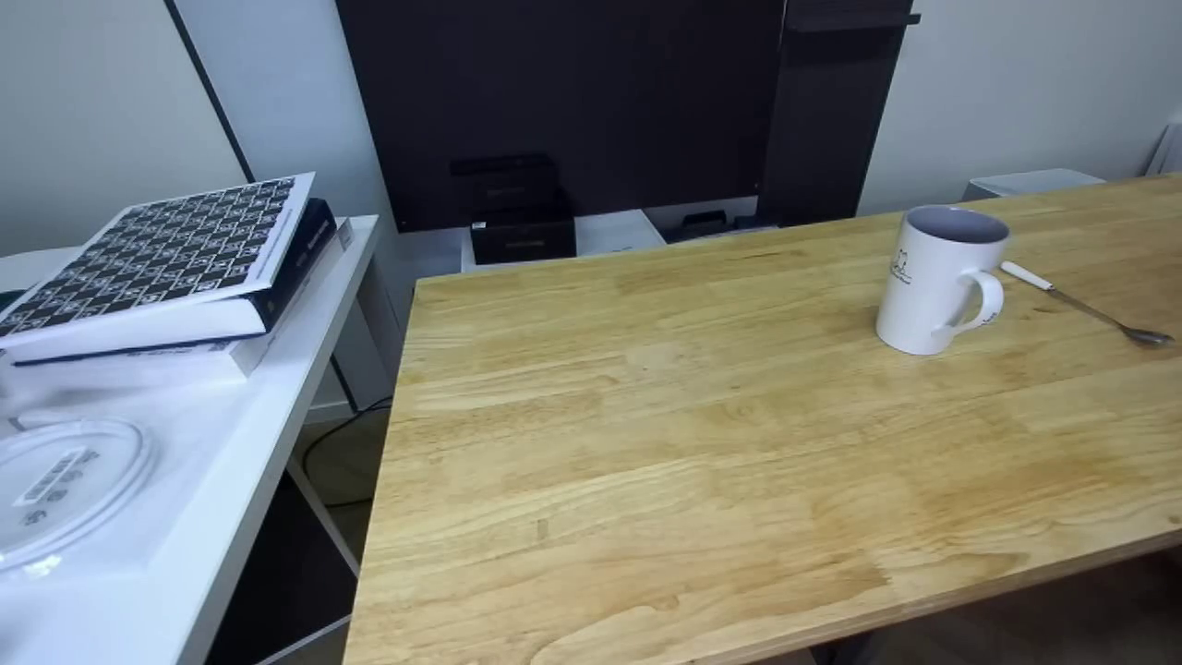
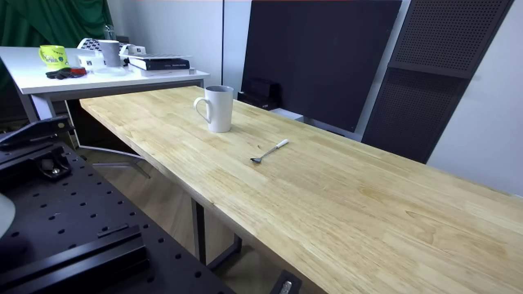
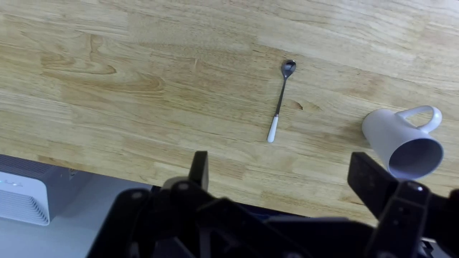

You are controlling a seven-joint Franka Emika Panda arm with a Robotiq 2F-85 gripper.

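Note:
A white mug point(image 1: 927, 290) with a grey inside stands upright on the wooden table, its handle visible in all three views. Beside it, apart from it, a long thin spoon point(image 2: 269, 151) with a white handle and a metal bowl lies flat. In the wrist view my gripper is open, its dark fingers wide apart with only bare table seen between them. The spoon point(image 3: 278, 103) shows beyond the fingertips near the middle, and the mug point(image 3: 400, 144) is to the right, partly close behind the right finger in the picture. Neither exterior view shows the gripper.
The wooden table point(image 1: 665, 465) is otherwise clear. A white side table point(image 2: 147, 81) carries books point(image 1: 166, 266), a yellow-green mug point(image 2: 54, 56) and a grey cup point(image 2: 110, 53). A black perforated platform point(image 2: 73, 220) stands along the near side, separated by a gap.

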